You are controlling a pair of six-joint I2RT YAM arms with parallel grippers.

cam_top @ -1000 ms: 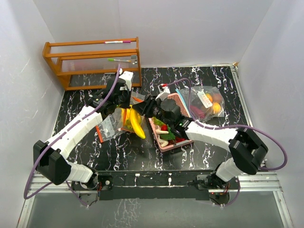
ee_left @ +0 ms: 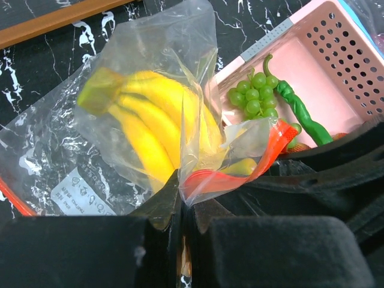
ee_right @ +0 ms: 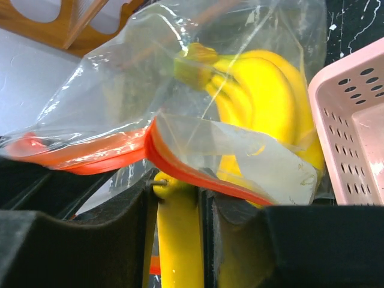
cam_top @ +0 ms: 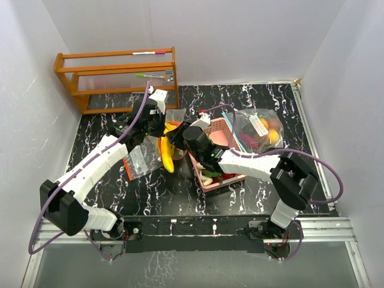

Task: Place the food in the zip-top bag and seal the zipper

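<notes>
A clear zip bag (ee_left: 150, 48) with an orange zipper (ee_right: 108, 150) holds a bunch of bananas (ee_left: 144, 114). My left gripper is shut on the bag's edge, above it in the top view. My right gripper is shut on another banana (cam_top: 168, 156), which hangs just outside the bag's opening, its upper end at the orange zipper. The two grippers are close together just left of the pink basket.
The pink basket (ee_right: 330, 126) holds grapes (ee_left: 258, 96) and other food. A filled bag (cam_top: 258, 129) lies at the right. An empty bag (ee_left: 78, 186) lies under the held one. A wooden rack (cam_top: 114, 69) stands at back left.
The right arm and the banana in its gripper have shifted slightly left, and the banana hangs more upright. The left arm has moved very little.
</notes>
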